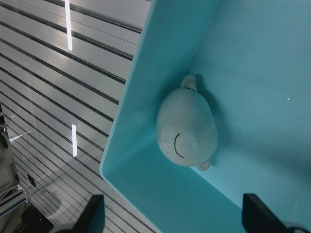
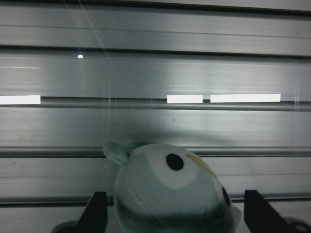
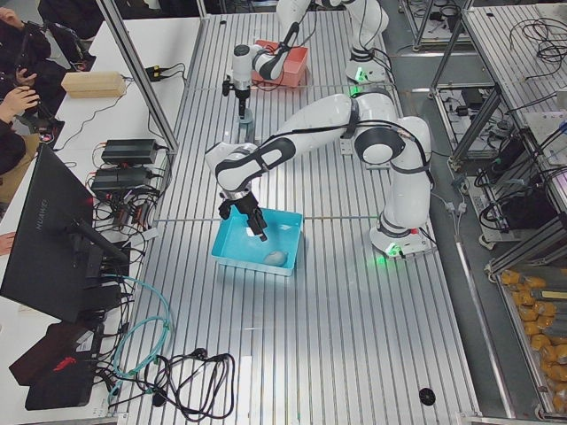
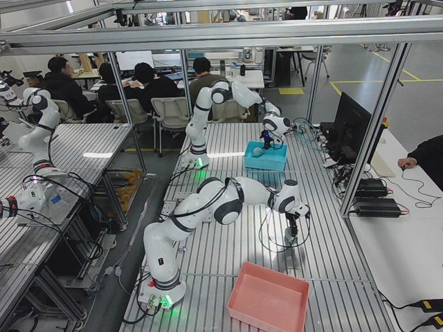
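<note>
A grey-blue plush toy (image 1: 187,126) (image 3: 275,258) lies in the blue tray (image 3: 229,257) (image 4: 265,161), against its wall. My left gripper (image 3: 256,227) hangs over that tray, open, with nothing between its fingers. A second plush toy (image 2: 165,189) (image 4: 291,236), pale blue-grey with a white face and dark eyes, is on the metal table. My right gripper (image 4: 293,225) is down at it, open, with a finger either side of the toy in the right wrist view.
A pink tray (image 4: 268,299) stands on the table near the right arm. Coiled cables (image 3: 197,385) lie at one end of the table. Around both trays much of the grooved surface (image 3: 337,328) is bare. A monitor (image 3: 51,248) stands on the side desk.
</note>
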